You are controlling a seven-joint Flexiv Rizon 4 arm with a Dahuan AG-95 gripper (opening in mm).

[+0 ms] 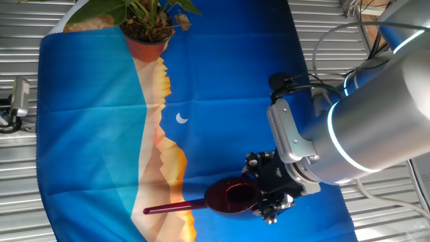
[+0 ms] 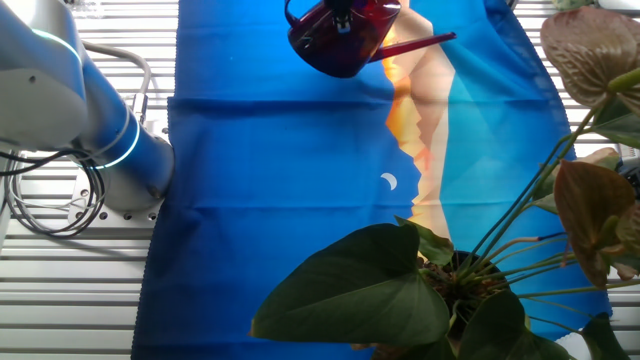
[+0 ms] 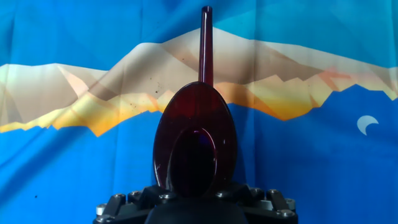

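Note:
A dark red, glossy watering can (image 1: 227,196) is at the front of the cloth in exterior view 1, its long thin spout (image 1: 173,208) pointing left. My gripper (image 1: 263,191) is at the can's rear, shut on it; the handle is mostly hidden there. From the wrist, the can's oval top opening (image 3: 194,163) faces the camera and the spout runs straight away. Black fingers (image 3: 163,196) flank its back end. Exterior view 2 catches the can's body (image 2: 340,45) at the top edge, roughly upright. Whether its base touches the cloth is hard to tell.
A leafy plant in a brown-orange pot (image 1: 145,50) stands at the cloth's far end, its large leaves (image 2: 350,290) spreading wide in exterior view 2. The blue cloth (image 1: 222,101) between pot and can is bare. Slatted metal table (image 1: 17,161) surrounds it.

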